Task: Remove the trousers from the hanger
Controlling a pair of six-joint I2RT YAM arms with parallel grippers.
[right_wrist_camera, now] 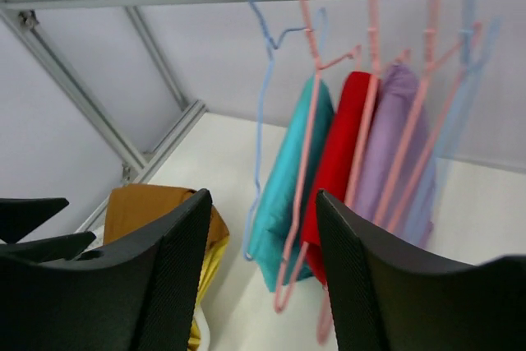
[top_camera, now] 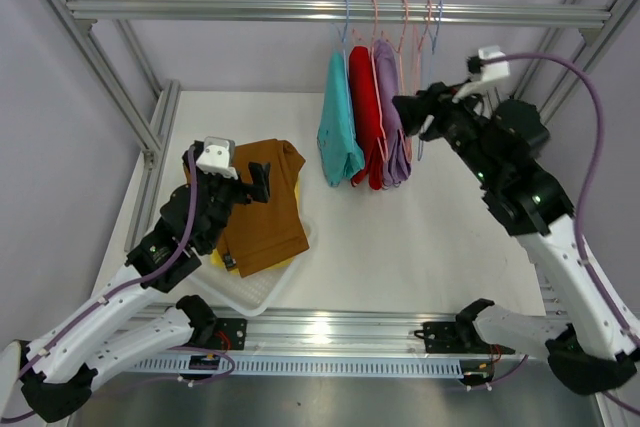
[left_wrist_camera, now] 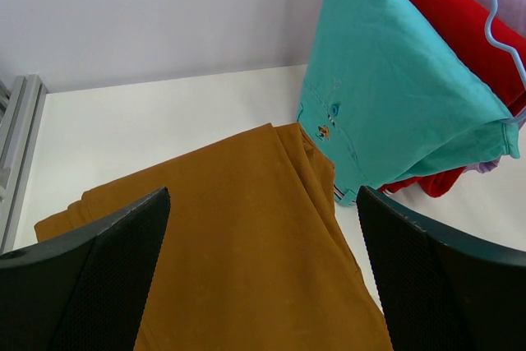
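Observation:
Teal trousers (top_camera: 338,132), red trousers (top_camera: 364,107) and purple trousers (top_camera: 389,97) hang on hangers from the rail (top_camera: 230,9). My left gripper (top_camera: 252,183) stands open above brown folded trousers (top_camera: 268,237), left of the hanging ones; the left wrist view shows its open fingers over the brown cloth and the teal trousers beyond. My right gripper (top_camera: 410,115) is raised beside the hangers, right of the purple trousers. In the right wrist view its fingers are apart, facing several pink and blue hangers (right_wrist_camera: 306,145), some without visible clothing; whether any stands between the fingertips is unclear.
A white tray (top_camera: 250,297) with yellow cloth lies under the brown trousers at left. The white floor (top_camera: 400,247) is clear below the hanging clothes and to the right. Metal frame posts and walls bound both sides.

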